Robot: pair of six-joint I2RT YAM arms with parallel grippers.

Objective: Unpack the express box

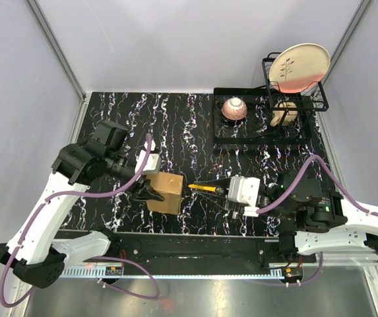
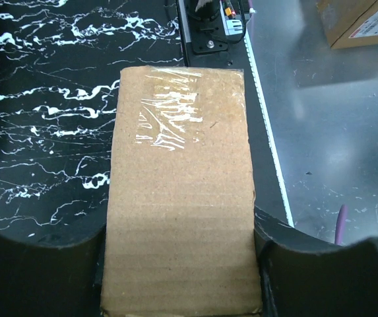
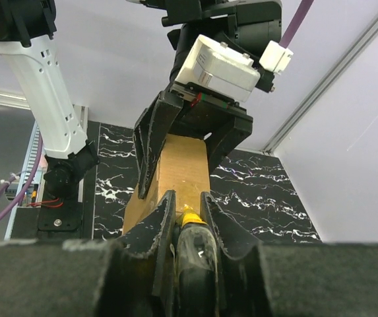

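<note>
The small cardboard box [image 1: 165,191] is raised at the left-middle of the top view, with my left gripper [image 1: 150,187] shut on it. In the left wrist view its broad face, with clear tape [image 2: 170,109] near the far end, sits between the two fingers. My right gripper [image 1: 220,189] is shut on a cutter [image 1: 203,187] with a yellow front part, pointing left toward the box. A small gap shows between cutter and box from above; the right wrist view shows the cutter's yellow end [image 3: 192,219] in front of the box, and contact cannot be told there.
A black dish rack [image 1: 223,140] with a bowl [image 1: 234,108], a cup [image 1: 283,113] and a plate [image 1: 299,67] stands at the back right. Black marbled tabletop [image 1: 175,109] lies clear at the back middle. Another cardboard box [image 2: 360,26] shows off the table.
</note>
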